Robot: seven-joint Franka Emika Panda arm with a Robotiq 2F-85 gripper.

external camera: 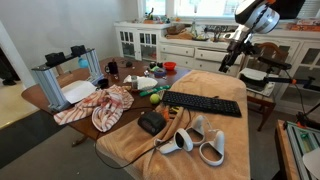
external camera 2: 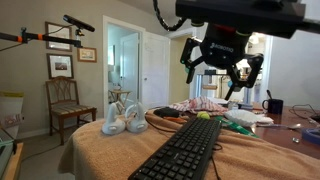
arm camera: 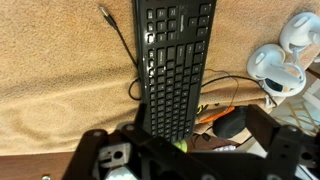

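My gripper [external camera 2: 215, 82] hangs in the air, open and empty, with its two fingers spread apart. Below it a long black keyboard [external camera 2: 178, 155] lies on a tan cloth, clear of the fingers. In the wrist view the keyboard [arm camera: 175, 65] runs down the middle, and its lower end passes between the dark fingers of the gripper. Exterior view 1 shows the gripper [external camera: 228, 66] high at the right, beyond the keyboard [external camera: 202, 103].
White VR controllers [external camera: 212, 146] lie near the front, beside a black object. A striped cloth [external camera: 97, 106], a green ball [external camera: 155, 98] and kitchen items are further left. Bare tan cloth [arm camera: 60, 80] borders the keyboard.
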